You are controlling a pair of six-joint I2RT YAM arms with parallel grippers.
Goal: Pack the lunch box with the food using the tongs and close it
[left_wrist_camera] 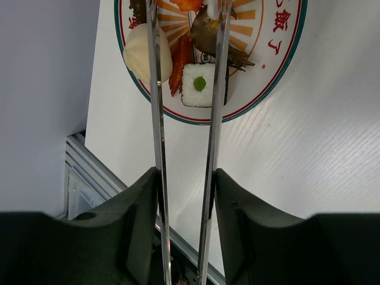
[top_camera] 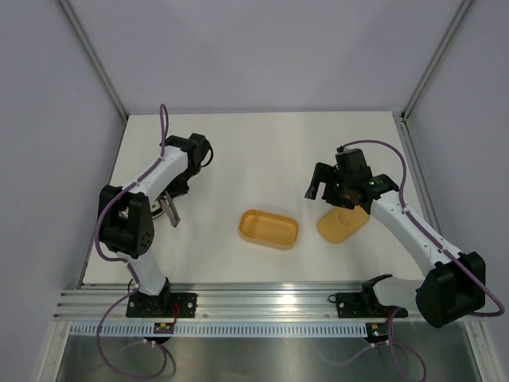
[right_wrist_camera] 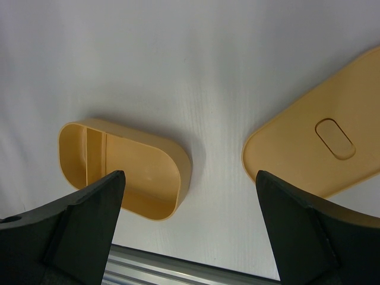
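Observation:
My left gripper, with long metal tongs, is low over a patterned plate [left_wrist_camera: 273, 71] of food at the table's left: a cream bun [left_wrist_camera: 136, 53], a sushi piece [left_wrist_camera: 193, 95], a red sausage-like piece [left_wrist_camera: 180, 62] and other items. Its tongs are part open; whether they touch food is unclear. An empty tan lunch box [top_camera: 268, 228] [right_wrist_camera: 142, 172] with a divider sits at front centre. My right gripper [top_camera: 316, 181] hangs open and empty above and between the box and a tan lid [top_camera: 342, 224] [right_wrist_camera: 314, 136].
The white table [top_camera: 246, 151] is clear at the back. Metal rails border it at the front and sides.

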